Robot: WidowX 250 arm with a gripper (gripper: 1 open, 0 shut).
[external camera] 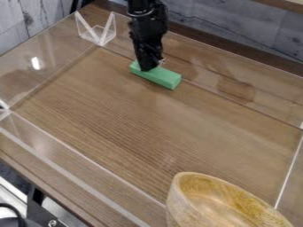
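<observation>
My gripper (148,62) reaches down from the top centre of the camera view, dark, with its tip at the left end of a green rectangular block (161,78) lying on the wooden table. The fingers are small and dark at this distance; they look shut, and the block lies flat beneath and beside them. Whether they touch it is hard to tell.
A large yellow bowl (201,199) sits at the front right. A clear plastic piece (97,28) stands at the back left. The middle and right of the wooden table are otherwise clear, with a wall behind at the back right.
</observation>
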